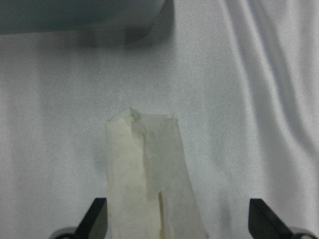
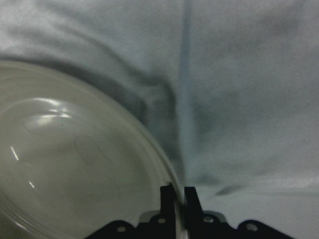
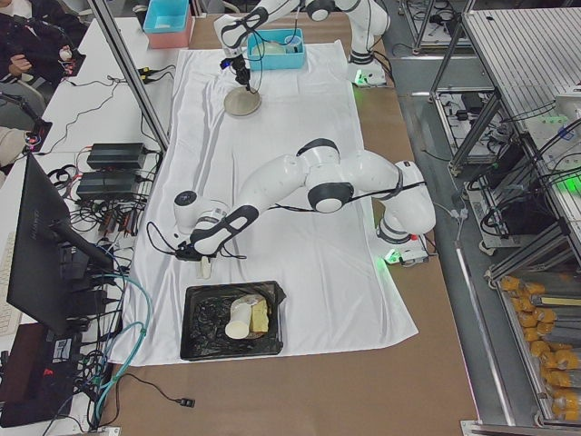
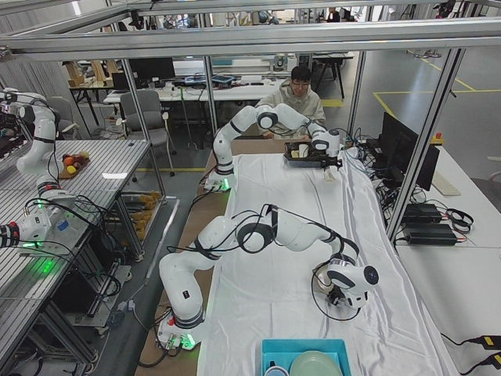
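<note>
A folded cream paper piece (image 1: 144, 179) lies on the white cloth between the open fingers of my left gripper, which hovers above it beside the black lined bin (image 3: 195, 322). My right gripper is closed on the rim of a pale round plate (image 2: 75, 149) over the cloth; the plate also shows in the camera left view (image 3: 242, 105) near the far end. The black bin holds a white cup (image 3: 238, 320) and a yellow item (image 3: 259, 317).
A blue bin (image 4: 305, 345) with a plate and other items stands beyond the right arm. The middle of the cloth (image 3: 290, 254) is clear. A monitor, black boxes and cables line one side.
</note>
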